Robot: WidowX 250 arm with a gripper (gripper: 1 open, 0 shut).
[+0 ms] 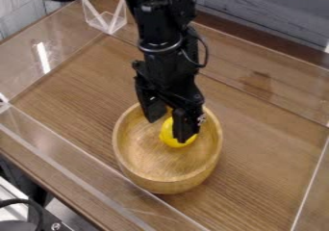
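Note:
My black gripper [164,104] hangs from the top centre over a round tan bowl [152,175], its lower parts reaching down inside the bowl's back rim. A yellow round object [178,135] lies in the bowl at the lower end of the gripper, partly hidden by it. The gripper is open; whether its fingertips touch the yellow object I cannot tell.
The wooden table [64,100] is largely clear at left and right. A clear plastic item [106,12] stands at the back left. Black cables [23,206] show at the lower left corner.

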